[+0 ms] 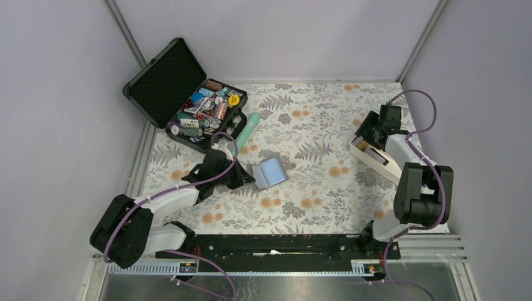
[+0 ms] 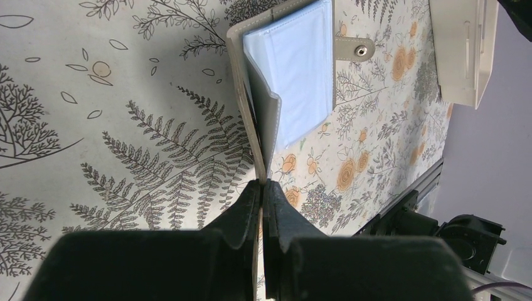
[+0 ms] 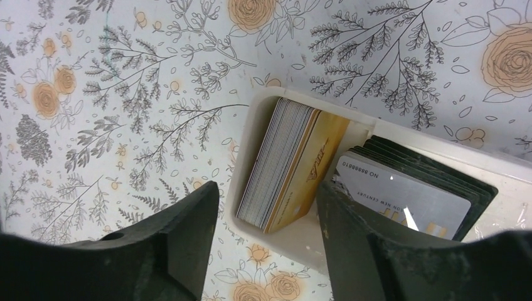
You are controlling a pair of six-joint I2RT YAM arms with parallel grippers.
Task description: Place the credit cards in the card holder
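Observation:
In the left wrist view the grey card holder (image 2: 254, 125), its light-blue sleeves (image 2: 301, 69) spread out, has one cover edge pinched by my left gripper. A strap with a snap button (image 2: 361, 50) sticks out from its far side. My right gripper is over the cream box (image 3: 263, 94), its fingers spread apart with no card held between them. Inside the box a row of cards (image 3: 276, 163) stands on edge, a gold card (image 3: 320, 163) at its end. Beside it lie a silver card (image 3: 401, 194) and several dark green cards (image 3: 433, 169).
At the back left an open black case (image 1: 169, 88) holds many small items. Close to it lies a green roll (image 1: 250, 128). Bare flowered cloth (image 1: 307, 169) stretches between the holder and the box.

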